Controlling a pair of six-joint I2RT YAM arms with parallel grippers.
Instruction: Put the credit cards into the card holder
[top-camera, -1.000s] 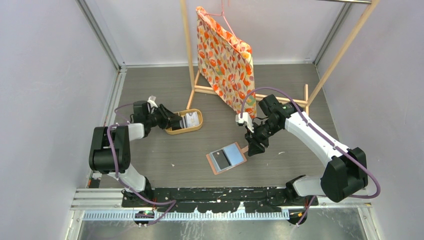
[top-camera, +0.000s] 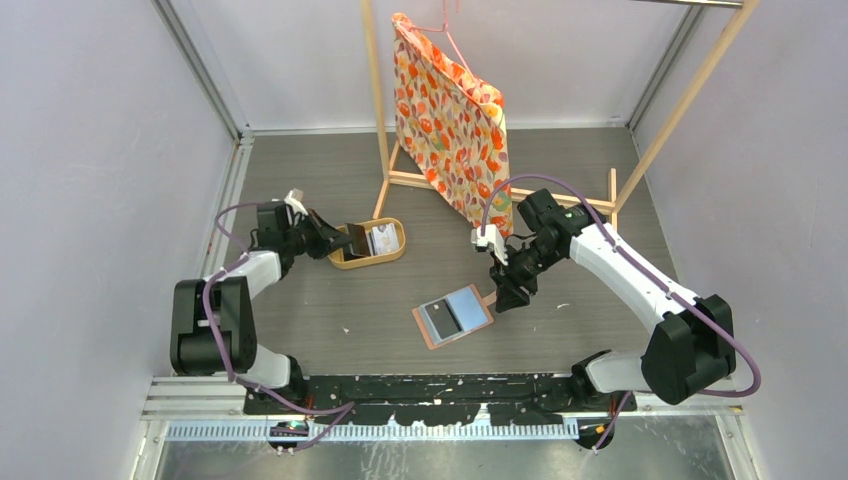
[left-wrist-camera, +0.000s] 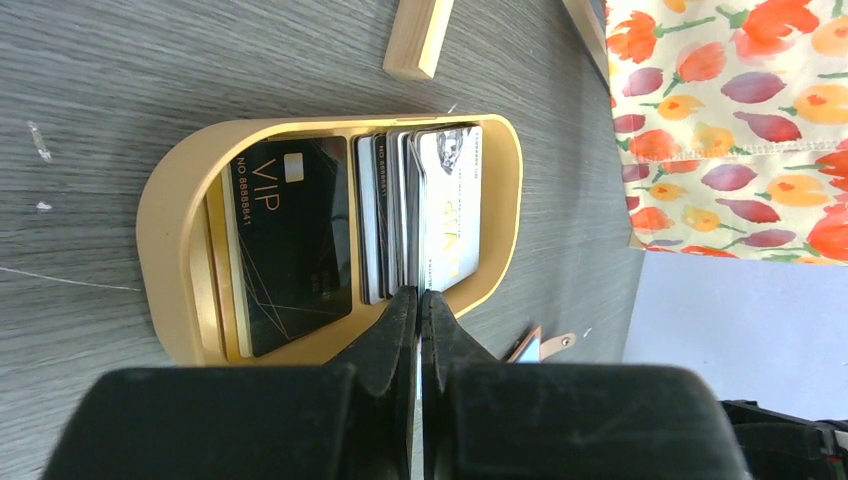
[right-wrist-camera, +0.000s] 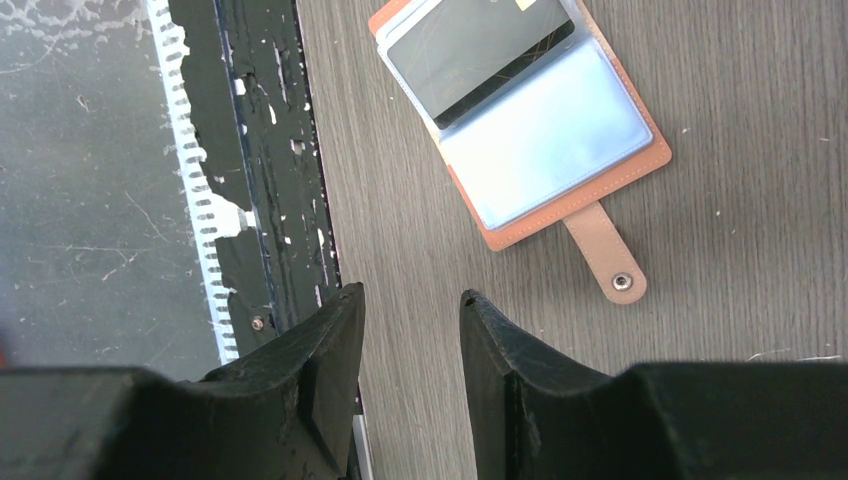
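A tan box (left-wrist-camera: 176, 250) holds a black VIP card (left-wrist-camera: 290, 250) and a row of cards (left-wrist-camera: 450, 200) with a white one in front. My left gripper is shut at the row's lower edge; whether a card is between its fingertips is hard to see. The open card holder (right-wrist-camera: 550, 140), tan with clear sleeves, lies on the table in the right wrist view, a dark card (right-wrist-camera: 470, 55) in one sleeve. My right gripper is above the table beside it, fingers apart with nothing between.
A flowered cloth (top-camera: 450, 120) hangs on a wooden stand behind the box. The table between box and holder is clear. A black edge strip (top-camera: 350, 390) runs along the front.
My left arm and gripper have shifted slightly left and toward the front from over the box, uncovering more of it. The right arm looks unchanged.
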